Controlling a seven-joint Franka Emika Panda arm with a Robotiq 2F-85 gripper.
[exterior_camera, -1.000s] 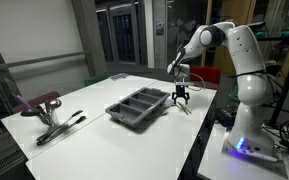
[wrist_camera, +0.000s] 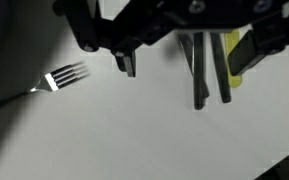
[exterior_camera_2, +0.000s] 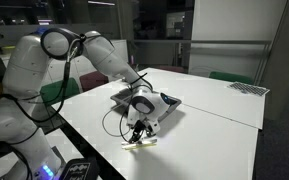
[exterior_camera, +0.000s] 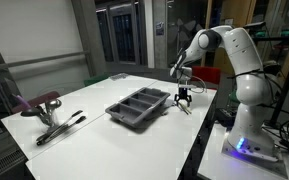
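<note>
My gripper is open above the white table, its dark fingers [wrist_camera: 128,63] spread wide apart. Between them in the wrist view lie slim black-handled utensils [wrist_camera: 199,80] and a yellow-handled one [wrist_camera: 233,55], close together; what they are at their far ends is hidden by the gripper. A metal fork [wrist_camera: 54,80] with a dark handle rests outside the fingers, to the left. From the second exterior view the gripper [exterior_camera_2: 140,127] hangs low over these utensils [exterior_camera_2: 139,145]; whether it touches them I cannot tell.
A grey compartment tray [exterior_camera: 144,105] stands beside the gripper on the white table. At the far left of the first exterior view is a holder [exterior_camera: 50,108] with utensils, a dark-handled tool lying by it. The table's front middle [exterior_camera: 114,155] is clear.
The gripper has come down slightly and shifted a little to the right in the first exterior view. The tray and the utensils at the left look unmoved.
</note>
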